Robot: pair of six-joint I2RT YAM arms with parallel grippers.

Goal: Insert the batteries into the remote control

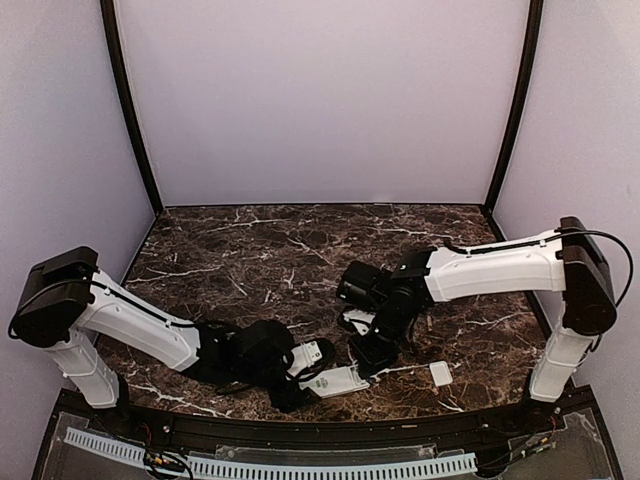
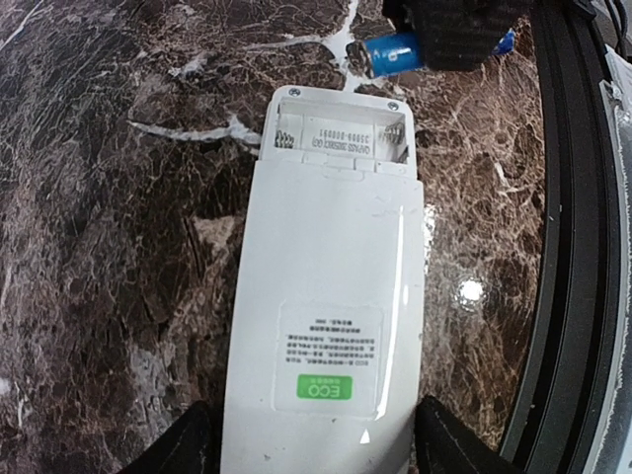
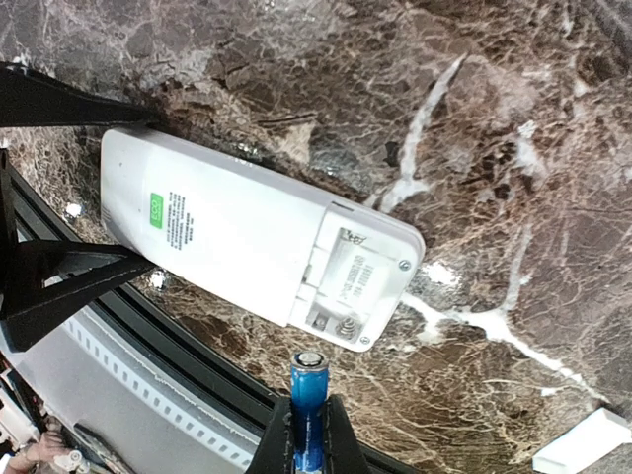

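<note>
The white remote control [image 2: 321,237] lies back side up, its battery compartment [image 3: 360,276] uncovered and empty, with a metal spring showing inside. My left gripper is shut on the remote's far end from the compartment, one finger on each side. A blue battery [image 3: 309,400] stands in my right gripper, which is shut on it, with one end sticking out past the fingertips. In the left wrist view, that battery is held just beyond the compartment end and apart from it. From above, the right gripper hides part of that end.
A small white piece, seemingly the battery cover [image 1: 441,373], lies on the marble table to the right. The table's front edge and a slotted white rail [image 1: 270,470] run close to the remote. Behind both arms the table is clear.
</note>
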